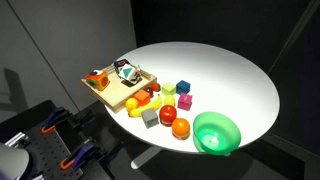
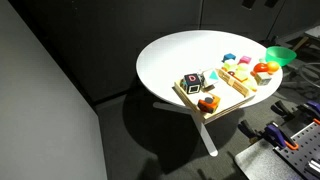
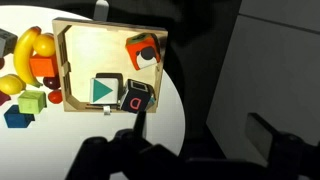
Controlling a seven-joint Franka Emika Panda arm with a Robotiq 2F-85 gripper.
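My gripper stands open in the wrist view, its fingers wide apart with nothing between them. Its left finger lies just below the edge of the wooden tray in that view. Inside the tray sit an orange block with a dark round mark, a white block with a green triangle and a black block with a pinkish mark. The tray rests near the left edge of the round white table in the first exterior view.
Beside the tray lie an orange cube, a banana, a grey cube, a red fruit, an orange, and pink and blue cubes. A green bowl stands near the edge. The table's far half is clear.
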